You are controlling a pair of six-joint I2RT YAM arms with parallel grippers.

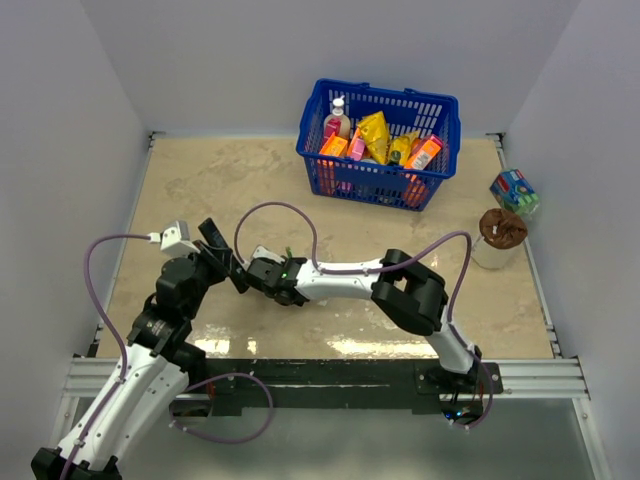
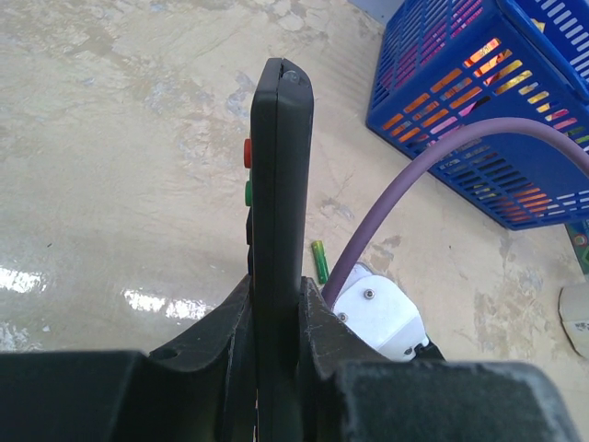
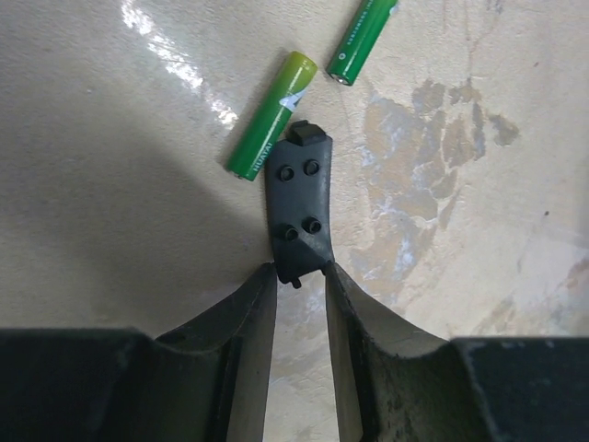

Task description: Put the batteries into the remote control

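Observation:
My left gripper is shut on the black remote control point(image 2: 281, 170), which stands out edge-on, red and green buttons facing left. In the top view the remote point(image 1: 222, 255) slants beside the right gripper. The right wrist view shows a black cover point(image 3: 299, 198) with small round pegs. A green battery point(image 3: 273, 115) lies against its upper left edge, and another battery point(image 3: 362, 41) lies farther up. My right gripper has its fingertips apart at the two sides of the cover's near end; whether they grip it cannot be told. The remote's battery compartment is hidden.
A blue basket point(image 1: 380, 178) full of packages stands at the back. A brown-topped jar point(image 1: 502, 230) and a colourful box point(image 1: 514, 190) are on the right. The front right of the table point(image 1: 480, 320) is clear.

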